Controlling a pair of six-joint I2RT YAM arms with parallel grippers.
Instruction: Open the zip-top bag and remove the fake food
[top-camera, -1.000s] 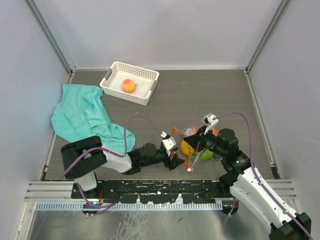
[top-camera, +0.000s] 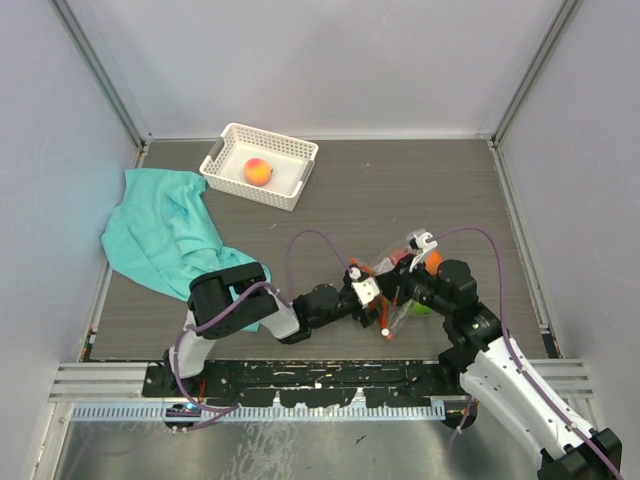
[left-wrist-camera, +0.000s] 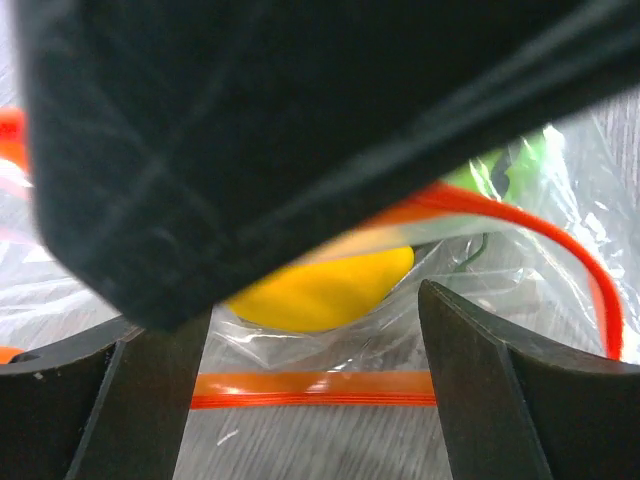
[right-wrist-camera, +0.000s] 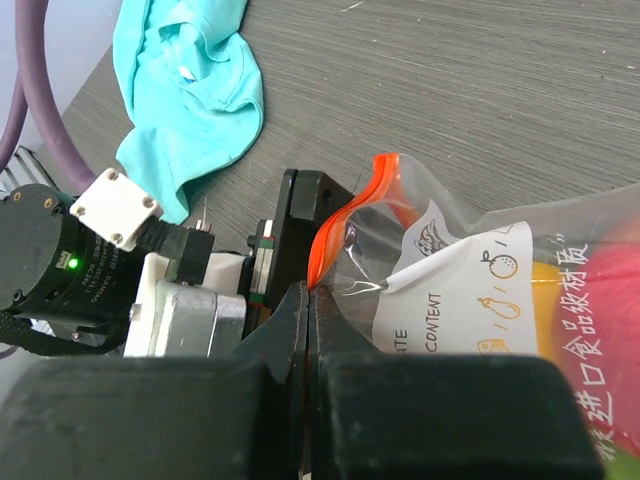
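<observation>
The clear zip bag (right-wrist-camera: 460, 290) has an orange zip edge (right-wrist-camera: 385, 180) and printed white lettering. My right gripper is shut on that edge at the mouth, holding it up. In the left wrist view the mouth stands open, with the lower orange strip (left-wrist-camera: 310, 390) apart from the upper one. Yellow fake food (left-wrist-camera: 330, 290) lies inside, and something green (left-wrist-camera: 520, 165) shows deeper in. My left gripper is at the mouth, its fingers (left-wrist-camera: 500, 380) spread with the yellow piece ahead between them; it does not grip it. A large black part covers the upper left wrist view.
A white basket (top-camera: 234, 184) holding a peach (top-camera: 257, 172) stands at the back left. The turquoise cloth (top-camera: 160, 235) lies along the left side. Both arms are close together at the bag; the back right table is bare.
My left gripper has moved right, from beside the bag up to its mouth, now near the right gripper. The right arm stays in place, and the yellow food is now hidden from above.
</observation>
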